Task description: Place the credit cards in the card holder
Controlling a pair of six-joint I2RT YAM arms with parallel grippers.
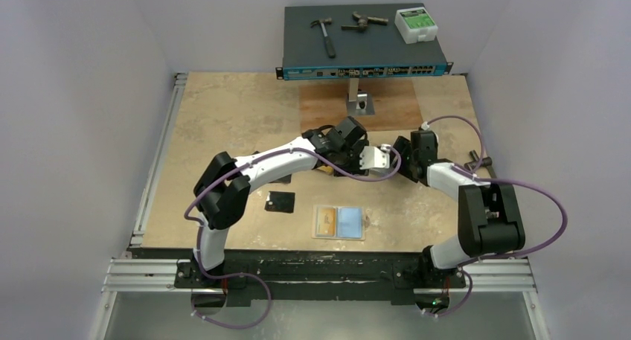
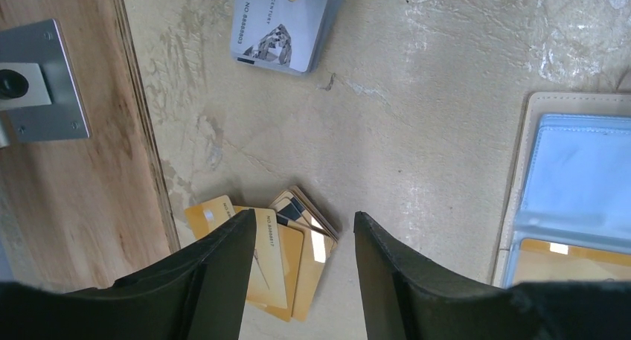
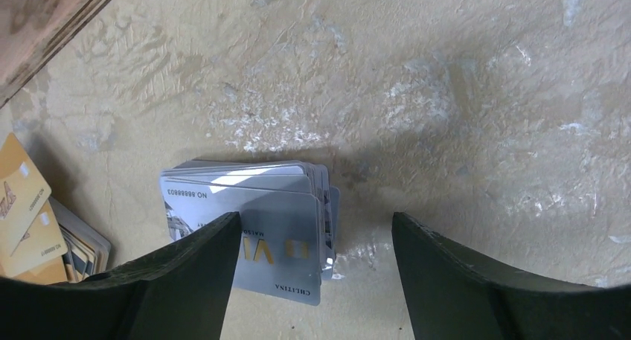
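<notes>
In the right wrist view a stack of silver-blue cards (image 3: 275, 213) lies on the table. My right gripper is part open above it; its left finger overlaps the stack in view, its right finger is over bare table. Several gold cards (image 2: 271, 258) lie in a fanned pile beneath my left gripper, which is open, with nothing held between its fingers. The silver stack (image 2: 279, 27) also shows at the top of the left wrist view. The card holder (image 1: 338, 222) lies open near the front edge, a gold card in its left pocket, its right side blue.
A black card-like item (image 1: 280, 201) lies left of the holder. Behind the arms are a wooden board (image 1: 402, 102) with a metal stand (image 1: 360, 102) and a dark rack unit (image 1: 357, 42). A hammer (image 1: 476, 164) rests at right.
</notes>
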